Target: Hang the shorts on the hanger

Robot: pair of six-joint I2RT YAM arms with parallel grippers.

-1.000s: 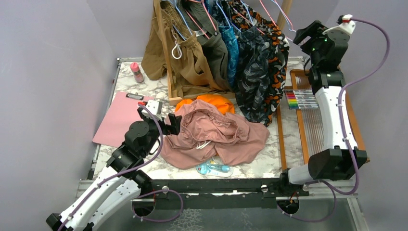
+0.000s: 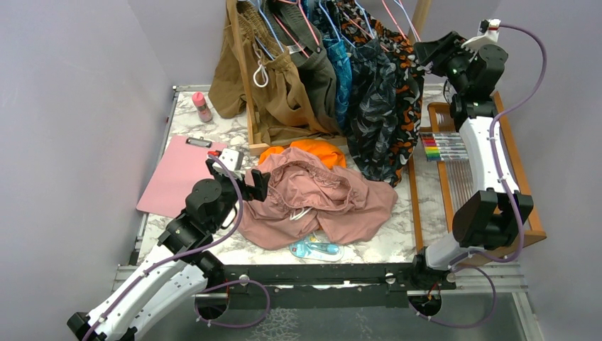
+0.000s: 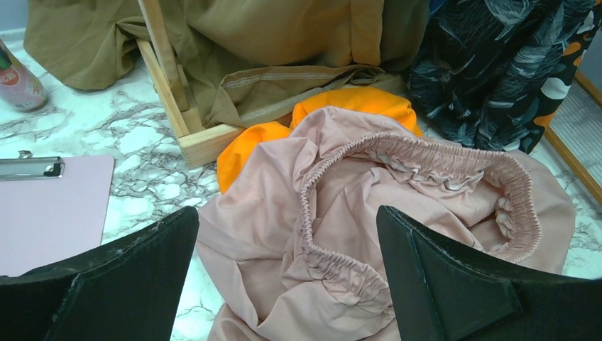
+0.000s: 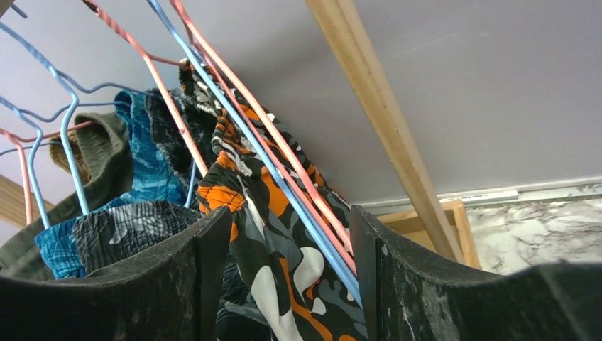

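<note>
Pink shorts (image 2: 319,213) lie bunched on the marble table, elastic waistband facing up, with orange cloth (image 2: 323,150) behind them. My left gripper hangs open over their left side, nothing between its fingers. At the rack's top right, my right gripper is part open, its fingers either side of the end blue and pink hangers (image 4: 280,160) in the right wrist view, beside black-orange camo shorts; whether it touches the hangers I cannot tell.
A wooden rack (image 2: 252,128) holds several hung shorts. A pink clipboard (image 2: 167,181) and bottle (image 2: 201,106) are at left, a wooden tray with markers (image 2: 444,145) at right, a blue packet (image 2: 312,250) at the front edge.
My right arm has moved left toward the rack's end hangers. The left arm has barely moved, and the shorts lie as before.
</note>
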